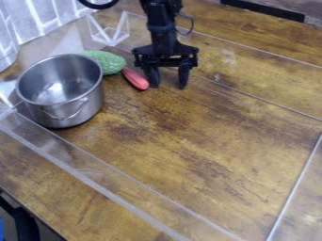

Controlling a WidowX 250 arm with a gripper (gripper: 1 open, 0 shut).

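Note:
The black gripper [165,72] hangs low over the wooden table at the top centre, its fingers apart with nothing visible between them. Just left of it lies a red elongated object [135,78], close to the left finger. A green leafy-looking object [101,62] lies further left, behind a steel pot [60,92] with a handle.
A clear plastic border runs along the left and right sides of the wooden table [201,160]. The middle, right and front of the table are clear.

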